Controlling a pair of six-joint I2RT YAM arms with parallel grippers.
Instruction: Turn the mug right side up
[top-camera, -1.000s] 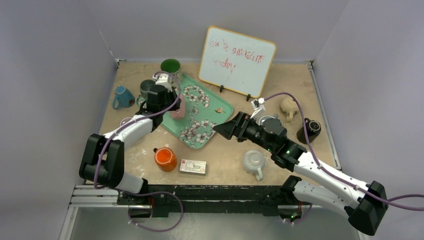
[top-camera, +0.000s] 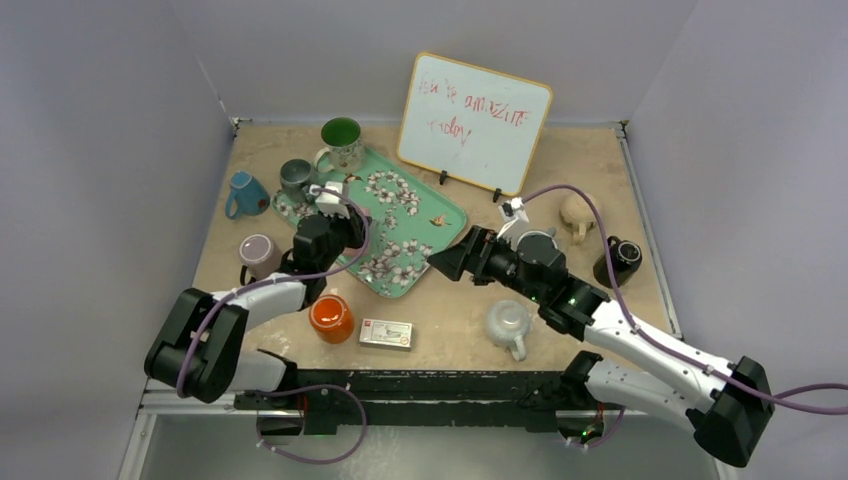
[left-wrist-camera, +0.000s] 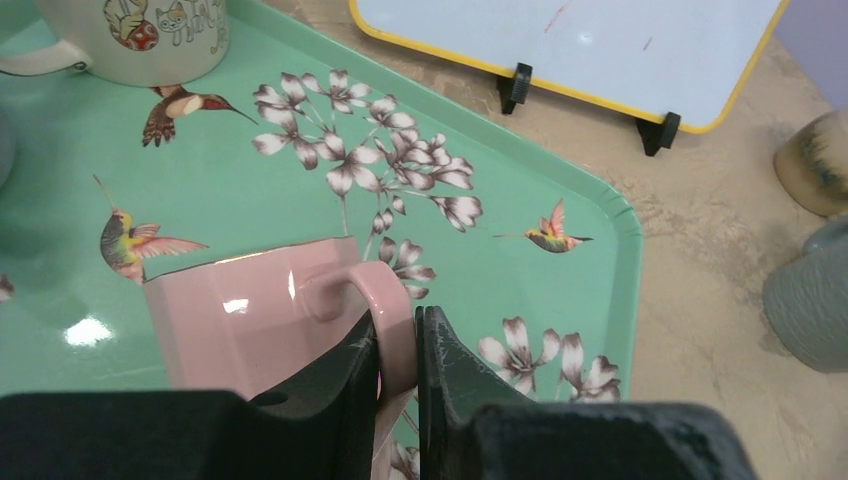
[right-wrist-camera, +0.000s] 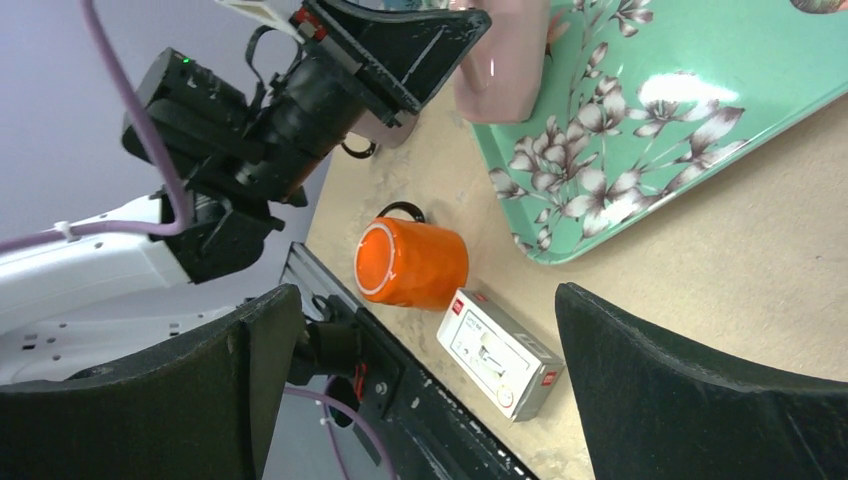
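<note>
A pink mug (left-wrist-camera: 240, 330) hangs by its handle from my left gripper over the green floral tray (left-wrist-camera: 625, 270). My left gripper is at that handle, one finger on each side, the fingers closed around it. In the top view the left gripper largely covers the mug. My right gripper (top-camera: 455, 250) hangs open and empty to the right of the tray, with both fingers wide apart in its own wrist view.
An orange mug (top-camera: 330, 318) and a box (top-camera: 385, 334) stand in front of the tray. Several mugs, among them a blue one (top-camera: 247, 195), surround its left and back. A whiteboard (top-camera: 475, 120) leans behind; teapot-like pieces and a black mug (top-camera: 618, 265) sit at right.
My left arm has come toward the front of the table, its gripper also moving a little to the right, at the pink mug. My right gripper has moved down a little.
</note>
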